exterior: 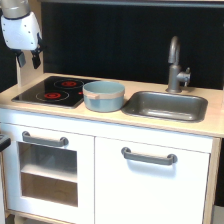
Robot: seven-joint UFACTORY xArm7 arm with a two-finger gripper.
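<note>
At the upper left hangs my gripper [30, 56], a white body with small dark parts at its lower end. It is over the left end of the counter, above and left of the stove, clear of the counter top. Its fingers are too small to tell whether they are open or shut, and I see no object at them. A blue-grey pot [104, 97] with a pale band near its rim stands upright on the counter, between the stove and the sink. The pot's inside is mostly hidden.
The black stove top [60, 91] with red-ringed burners lies left of the pot. To its right is an empty-looking grey sink [165, 104], with a dark faucet [176, 68] rising behind. Below are an oven door [68, 142] and a white cabinet door [150, 185] with protruding handles.
</note>
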